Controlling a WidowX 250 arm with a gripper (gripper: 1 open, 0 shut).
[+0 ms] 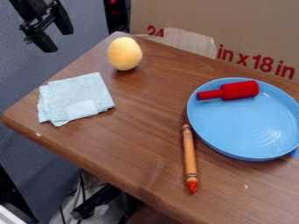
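My black gripper (42,39) hangs at the top left, off the table's edge over the dark floor, above and left of everything on the table; whether it is open or shut is hard to tell. A folded light-blue cloth (75,98) lies on the wooden table (135,149) at the left. A yellow egg-shaped object (125,53) sits at the back. A red rolling-pin-like object (233,90) lies on a blue plate (243,131) at the right. An orange crayon (190,160) lies left of the plate, pointing toward the front.
A cardboard box (216,31) stands behind the table, with a pale flap beside the yellow object. The middle of the table between cloth and plate is clear. The table's left edge drops to the floor.
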